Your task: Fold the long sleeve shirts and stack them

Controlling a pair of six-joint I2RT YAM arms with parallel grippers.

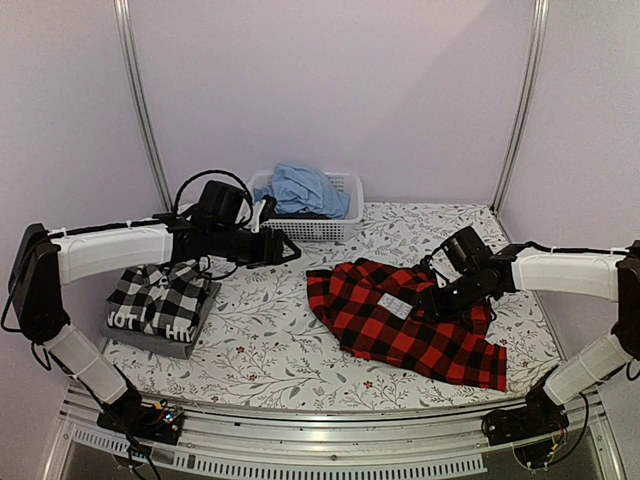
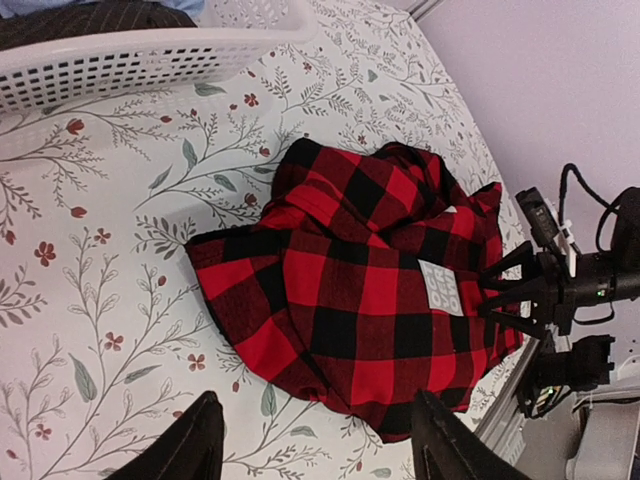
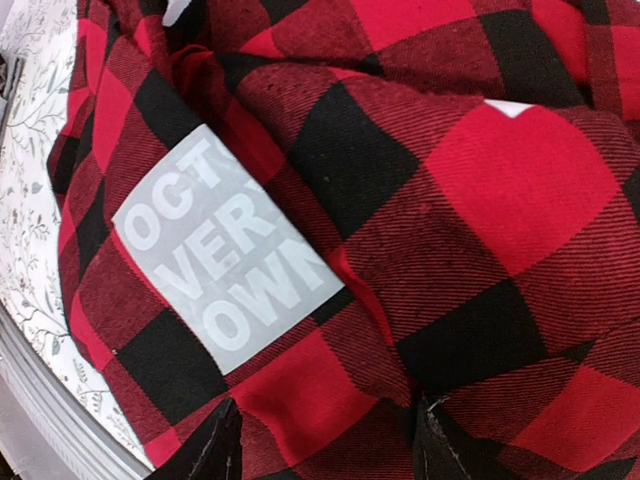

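A red and black checked shirt (image 1: 370,320) lies rumpled on the right half of the table, its white lettered patch (image 3: 225,250) facing up. My right gripper (image 1: 430,300) is down on this shirt beside the patch; in its wrist view the fingertips rest among the cloth folds, part open. My left gripper (image 1: 275,247) hangs open above the table, left of the shirt, with nothing between its fingers. At the left, a black and white checked shirt (image 1: 150,305) lies folded on grey folded cloth (image 1: 140,346).
A white basket (image 1: 325,228) with blue cloth (image 1: 300,185) and dark cloth stands at the back centre. The patterned table is bare between the left stack and the red shirt. Walls enclose the back and sides.
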